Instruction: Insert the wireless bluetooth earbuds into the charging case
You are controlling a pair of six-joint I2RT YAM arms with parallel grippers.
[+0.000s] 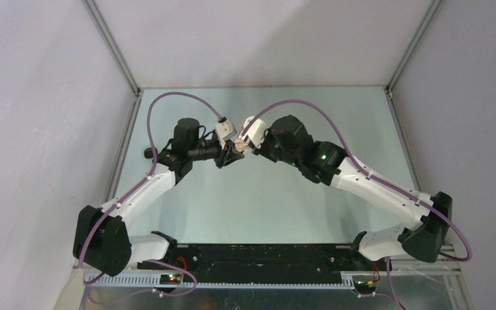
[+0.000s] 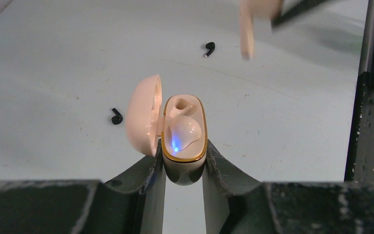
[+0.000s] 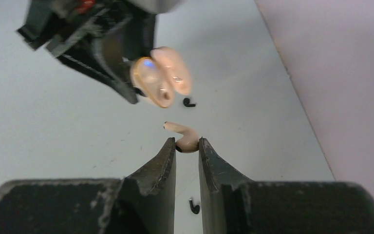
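My left gripper is shut on the open beige charging case (image 2: 184, 131), held upright with its lid to the left; one well is empty, the other holds a rounded bud or is shaped so, with a blue light. My right gripper is shut on a beige earbud (image 3: 185, 134), stem pointing out to the left, just apart from the case. In the top view both grippers (image 1: 231, 147) (image 1: 252, 141) meet near the middle, the case partly hidden between them.
Two small black earbuds (image 2: 209, 48) (image 2: 117, 118) lie apart on the pale tabletop (image 1: 265, 206). The front of the table is clear. Walls bound the table at the back and sides.
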